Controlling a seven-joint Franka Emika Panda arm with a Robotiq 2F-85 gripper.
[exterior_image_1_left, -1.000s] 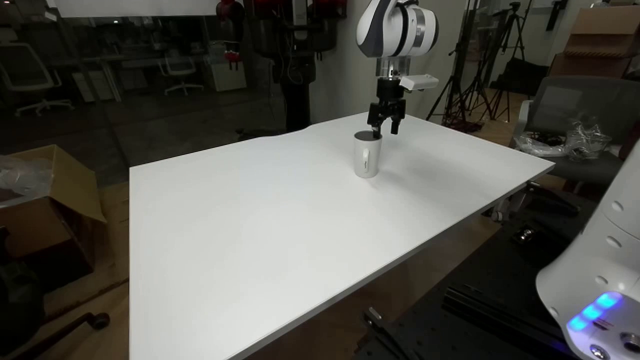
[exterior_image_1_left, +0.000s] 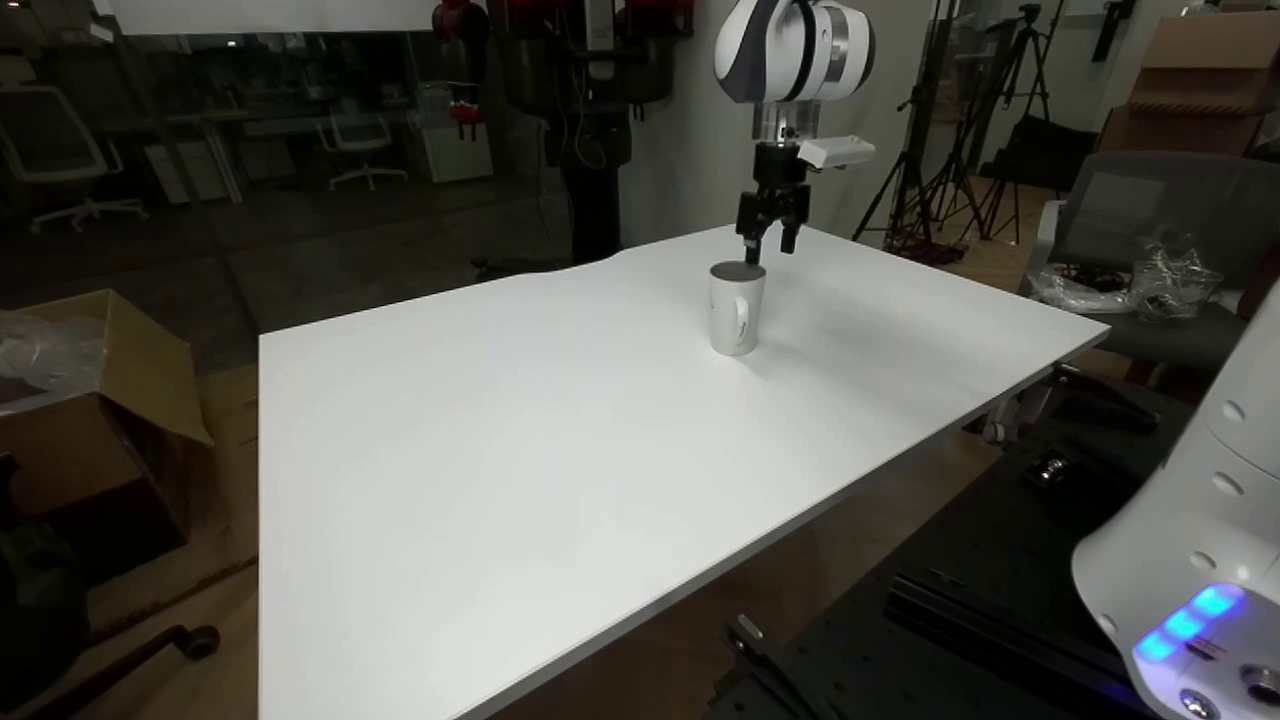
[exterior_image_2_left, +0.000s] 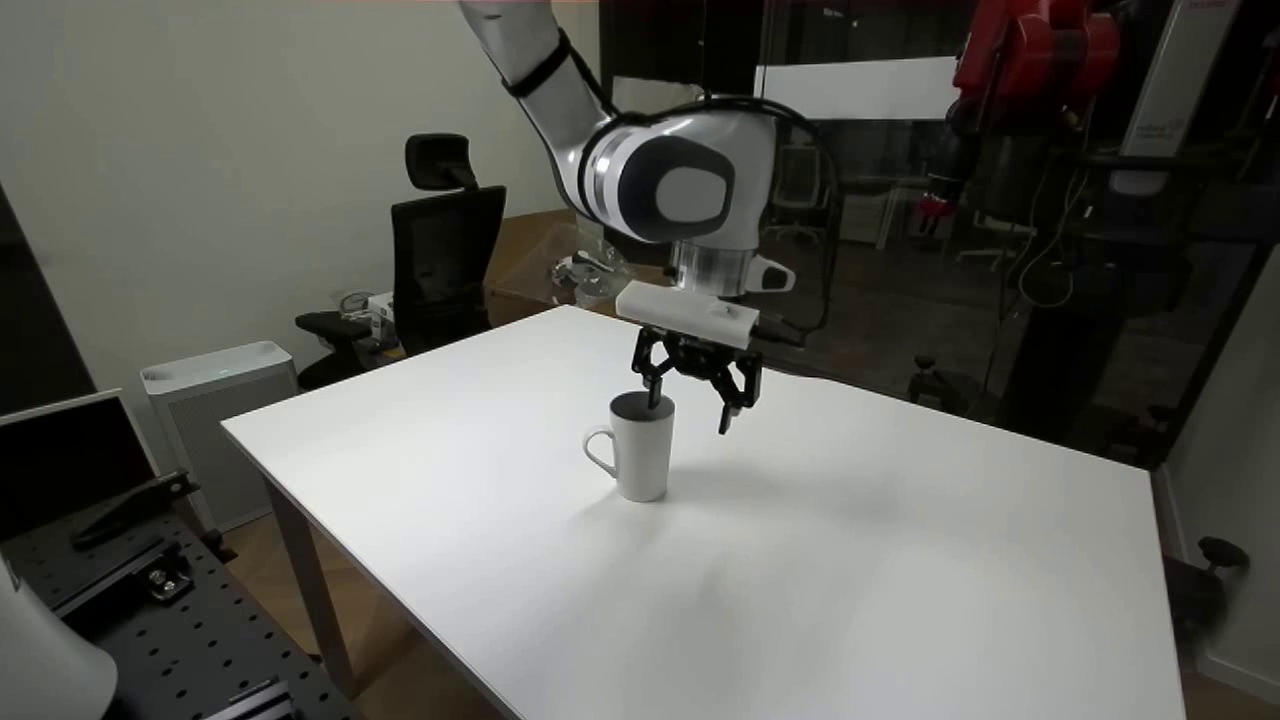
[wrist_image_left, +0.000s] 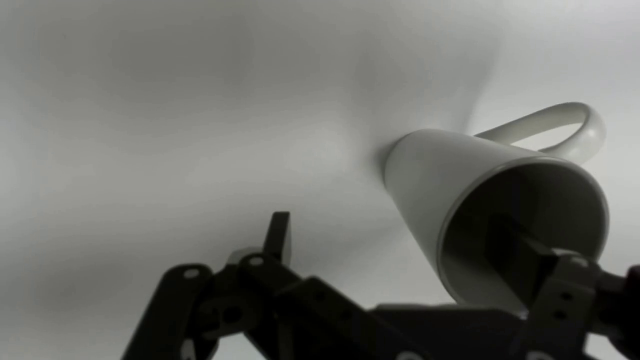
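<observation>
A white mug (exterior_image_1_left: 723, 314) stands upright on the white table, its handle (exterior_image_2_left: 599, 451) on the left in exterior view 2. Above it, my gripper (exterior_image_2_left: 690, 412) points down with its fingers open and nothing held. One finger (exterior_image_2_left: 655, 394) is over the mug's mouth; whether its tip dips below the rim is hard to tell. The other finger (exterior_image_2_left: 727, 416) hangs outside, apart from the wall. In the wrist view the mug (wrist_image_left: 432, 180) is at the right, its dark mouth partly covered by the gripper.
Otherwise the table (exterior_image_1_left: 504, 480) is bare, with wide free room on both sides of the mug. The table's far edge lies behind the gripper in exterior view 1. Chairs and an open cardboard box (exterior_image_1_left: 120, 396) stand off the table.
My gripper has risen slightly, bringing the finger at the mug's mouth higher. The mug has turned a little, its handle shifting slightly right in exterior view 1.
</observation>
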